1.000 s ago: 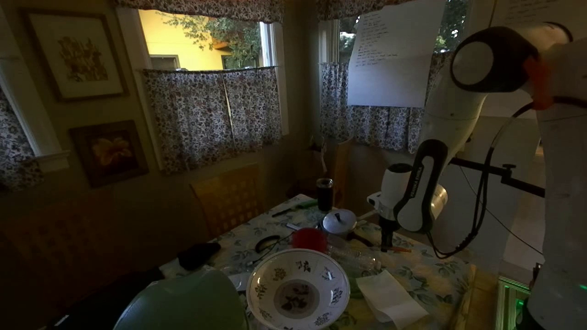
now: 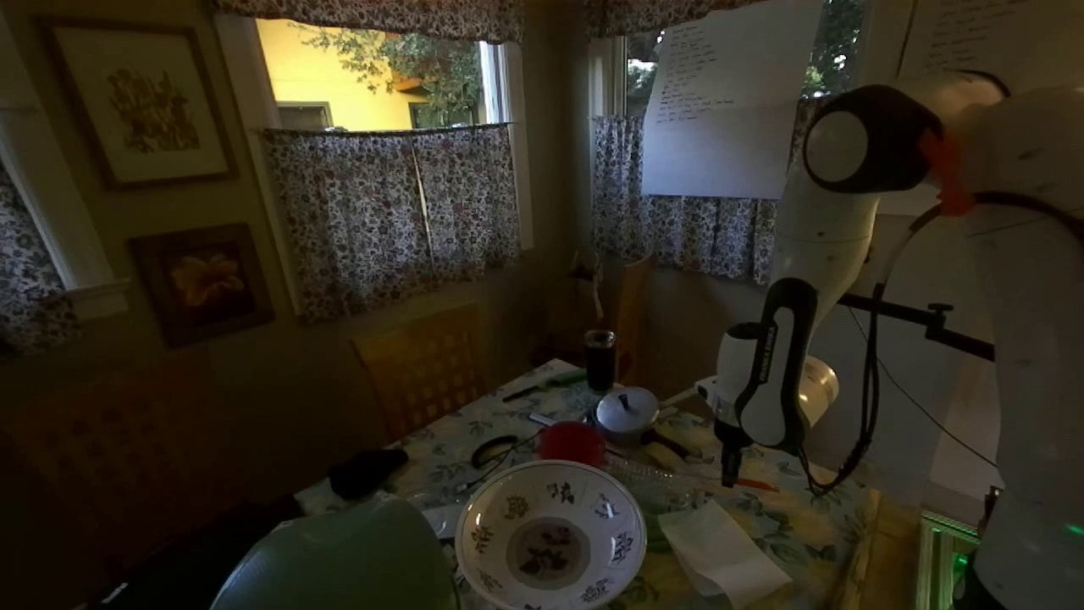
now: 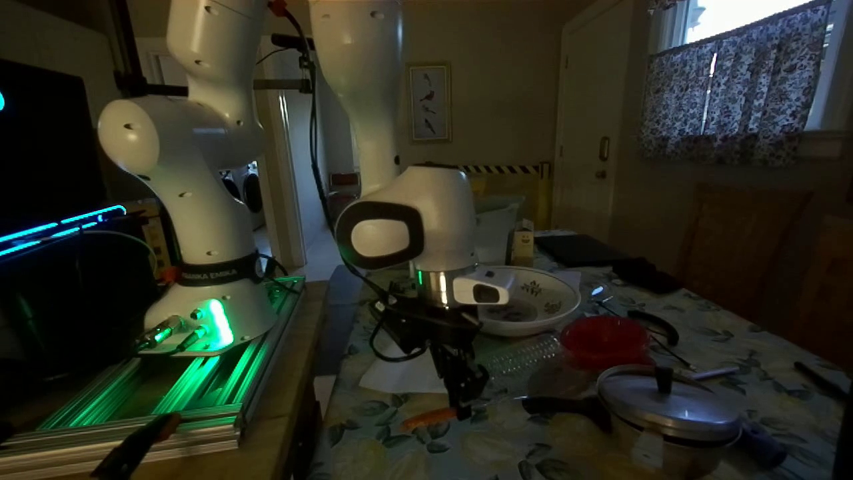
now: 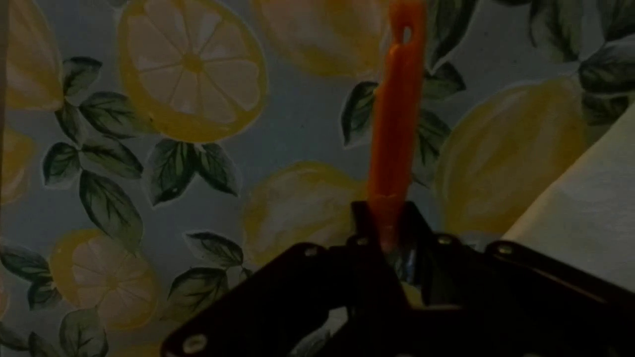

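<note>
An orange-handled utensil (image 4: 395,113) extends from between the fingers of my gripper in the wrist view. The fingers are shut on its handle, and its far end is mostly hidden by the fingers. In exterior view 2 the orange handle (image 3: 429,419) points left from my gripper (image 3: 462,408), and a thin metal shaft shows on the other side. Exterior view 1 has my gripper (image 2: 731,476) low over the right part of the table, the orange handle (image 2: 757,486) sticking out to the right. Whether the utensil touches the cloth I cannot tell.
A lidded pot (image 3: 670,408) points its dark handle toward my gripper. Close by are a red bowl (image 2: 572,444), a clear plastic container (image 3: 524,357) and a white paper (image 2: 721,554). The large patterned bowl (image 2: 550,478) stands beyond the paper. Lemon-print tablecloth (image 4: 297,113) lies bare around the handle.
The gripper has come lower and slightly right in exterior view 1, carrying the orange-handled utensil with it. The bowls, pot and paper stay where they were.
</note>
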